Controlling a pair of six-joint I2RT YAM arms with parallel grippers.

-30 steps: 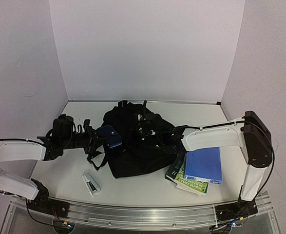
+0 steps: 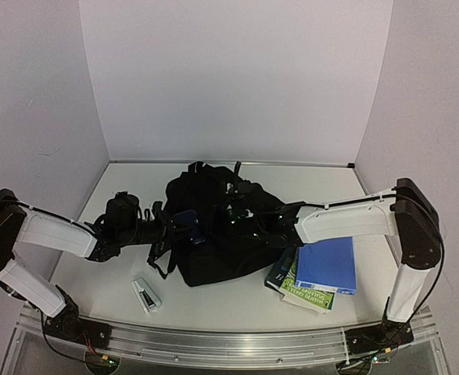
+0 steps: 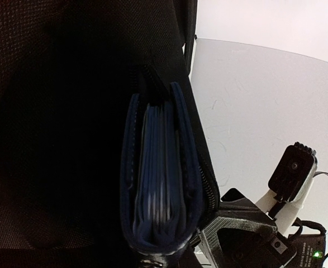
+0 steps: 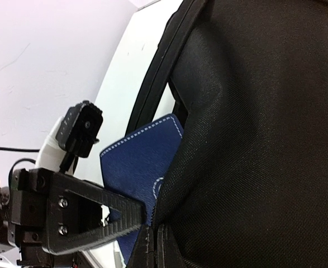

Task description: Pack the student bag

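The black bag lies in the middle of the table, its opening towards the left. A dark blue wallet-like book with pages inside stands at the opening, partly within it in the left wrist view. My left gripper is shut on this book; in the right wrist view one finger lies against its blue cover. My right gripper is shut on the bag's edge, with the black fabric rising beside its fingertips. The far end of the book is hidden by the bag.
At the right front, a blue book lies over a green book and a dark book. A white stapler-like item rests at the left front. Bare table lies along the front middle.
My left gripper has moved to the right with the blue wallet-like book, bringing it further into the bag's opening. The right arm has barely shifted.
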